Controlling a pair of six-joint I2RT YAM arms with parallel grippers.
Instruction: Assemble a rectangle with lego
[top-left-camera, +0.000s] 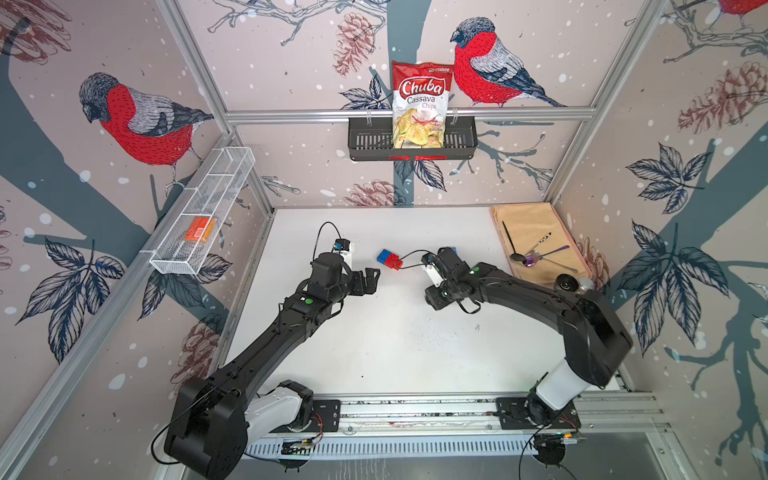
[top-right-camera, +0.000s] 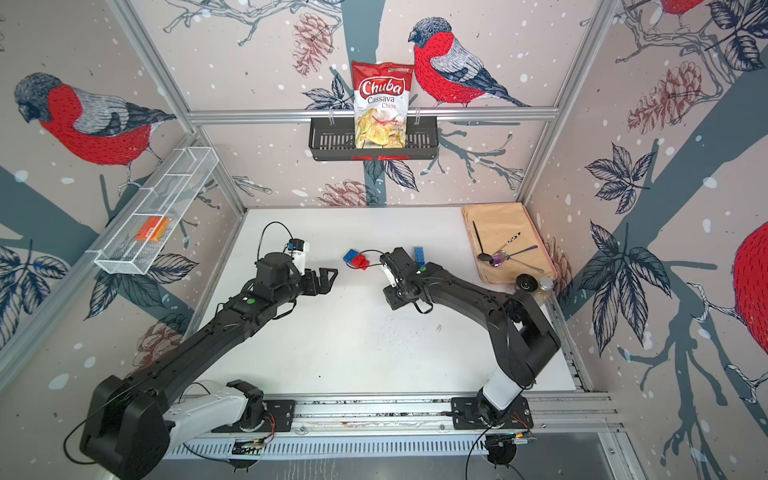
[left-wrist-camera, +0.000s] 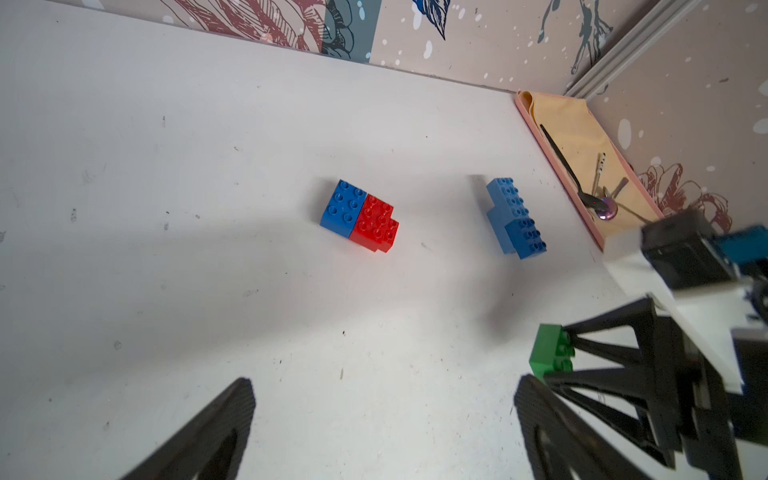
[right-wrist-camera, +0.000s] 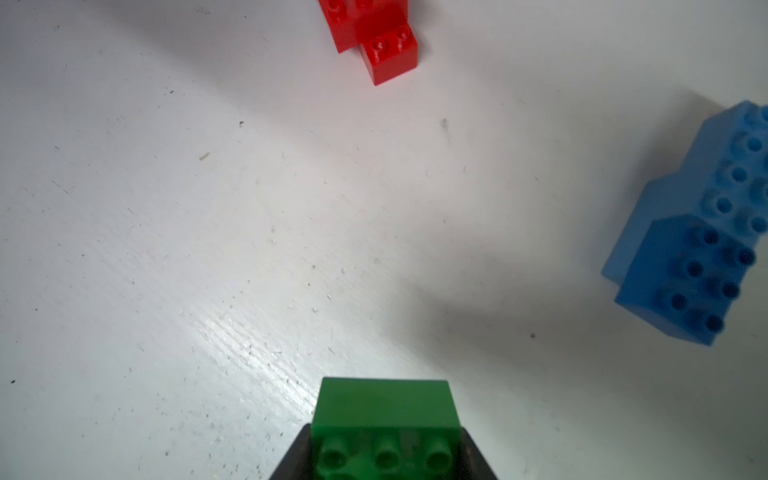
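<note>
A joined blue and red brick group lies mid-table toward the back, its red end (right-wrist-camera: 372, 24) atop the right wrist view. Right of it lie stepped blue bricks (left-wrist-camera: 512, 216). My right gripper is shut on a green brick (left-wrist-camera: 550, 348), held front-right of the red end. My left gripper (top-left-camera: 364, 281) stands open, left of and a little in front of the blue-red group, with nothing visible between its fingers.
A peach tray of utensils (top-left-camera: 508, 220) fills the back right, with jars beside it. A wire basket (top-left-camera: 172, 260) hangs left and a shelf with chips (top-left-camera: 372, 152) at the back. The front table is clear.
</note>
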